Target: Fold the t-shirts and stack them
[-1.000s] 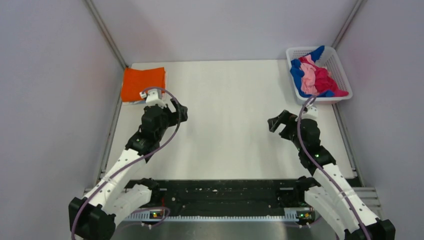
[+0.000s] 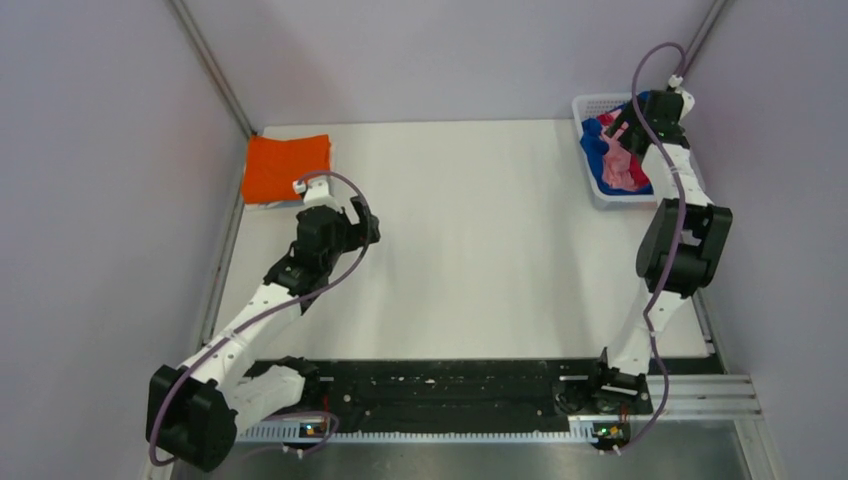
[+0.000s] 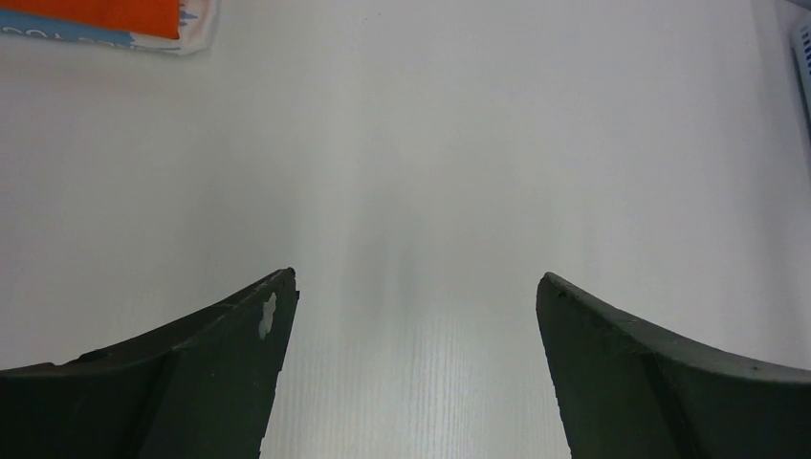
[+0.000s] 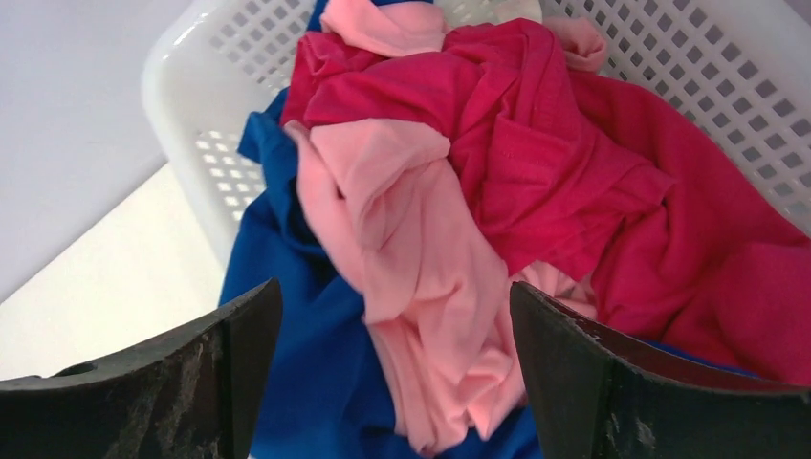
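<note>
At the table's back left lies a folded orange shirt [image 2: 286, 168], on top of a light folded one whose white and blue edge [image 3: 196, 29] peeks out in the left wrist view. Crumpled shirts fill the white basket [image 2: 599, 199] at the back right: pink [image 4: 411, 239], red [image 4: 536, 143] and blue [image 4: 296, 325]. Over this basket hangs my right gripper, its fingers apart above the pink and blue cloth, gripping none of it. My left gripper is open over bare table, right of and nearer than the orange stack.
The white table [image 2: 460, 240] is clear between the stack and the basket. Grey walls close in the back and both sides. The basket's perforated wall [image 4: 196, 182] stands close to my right fingers.
My right arm has swung from the table's right side back and over the basket. The left arm has shifted only slightly to the right. The shirts in the basket look much the same.
</note>
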